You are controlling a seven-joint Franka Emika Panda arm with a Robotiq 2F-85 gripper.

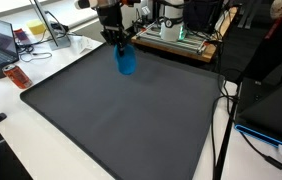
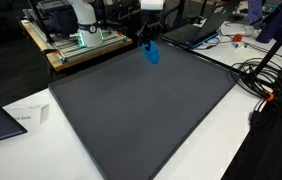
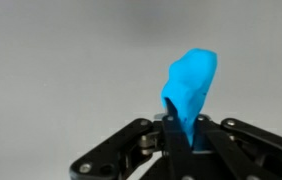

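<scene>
A bright blue, limp-looking piece [image 1: 127, 64] hangs below my gripper [image 1: 119, 42] above the far part of the dark mat [image 1: 111, 115]. In exterior view 2 the blue piece [image 2: 152, 52] dangles near the mat's back edge, narrow at the top and wider below. The wrist view has the blue piece [image 3: 192, 78] running up from between the fingers of the gripper, which is shut on it. The part pinched between the fingers is mostly hidden.
An orange-red can [image 1: 17, 76] stands beyond the mat's left edge, near a laptop [image 1: 3, 45]. Cables [image 2: 271, 90] lie at the right in exterior view 2. The mat's surface is clear.
</scene>
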